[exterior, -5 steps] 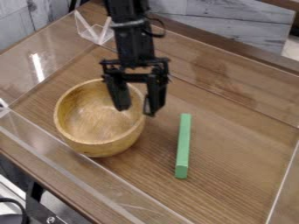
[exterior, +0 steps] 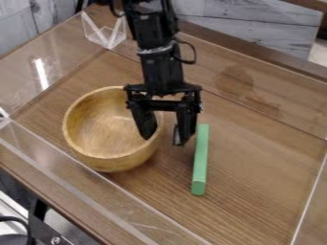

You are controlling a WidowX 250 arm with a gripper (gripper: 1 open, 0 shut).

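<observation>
The black gripper [exterior: 163, 119] is over the middle of the table, its two dark fingers spread open, one by the right rim of a tan oval bowl [exterior: 87, 124], the other further right. The dark tip of the right finger sits just left of the green bar. A long green bar [exterior: 201, 163] lies upright in the image, to the right of the bowl. The bowl looks empty.
A wooden table [exterior: 262, 163] fills the view, with free room at the right and front right. Wooden side walls stand at the back. Small white and black items at the left edge are unclear.
The gripper has moved toward the right of the table, from over the bowl to its right rim. The bowl and green bar look unmoved.
</observation>
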